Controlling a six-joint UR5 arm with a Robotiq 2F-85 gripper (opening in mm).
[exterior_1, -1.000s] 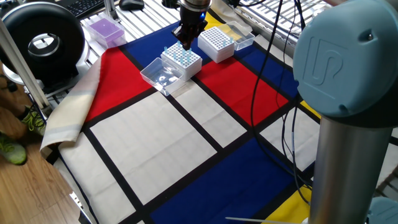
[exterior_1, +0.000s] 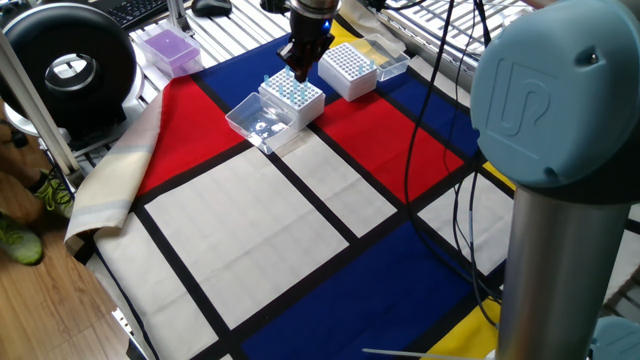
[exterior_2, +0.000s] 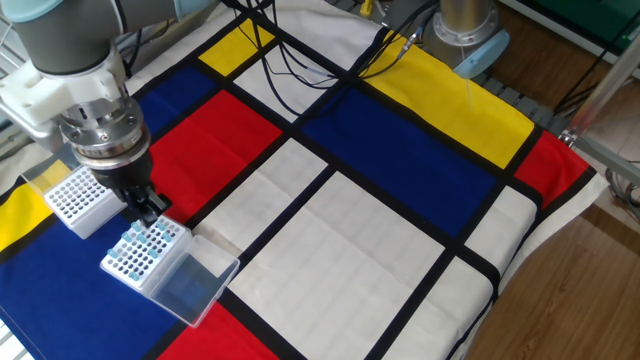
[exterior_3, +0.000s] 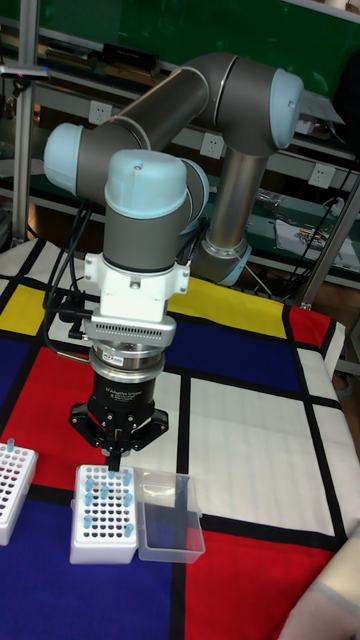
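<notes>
A white tip rack (exterior_1: 291, 98) holds several pale blue pipette tips (exterior_3: 103, 492) scattered among its empty holes. My gripper (exterior_3: 114, 466) points straight down at the rack's edge nearest the arm, its fingertips low over the holes there. In the second exterior view, the gripper (exterior_2: 150, 213) is at the same rack (exterior_2: 140, 262). Its fingers look close together, but whether a tip is between them is too small to make out. Beside it stands a second white rack (exterior_2: 82, 200), mostly empty, with one blue tip (exterior_3: 11, 443) showing at its far edge in the third exterior view.
The clear open lid (exterior_3: 170, 516) adjoins the first rack, and another clear lid (exterior_1: 385, 55) lies behind the second. A box with a purple top (exterior_1: 172, 50) is at the back left. Black cables (exterior_1: 412, 170) hang over the cloth. The patterned cloth's middle is free.
</notes>
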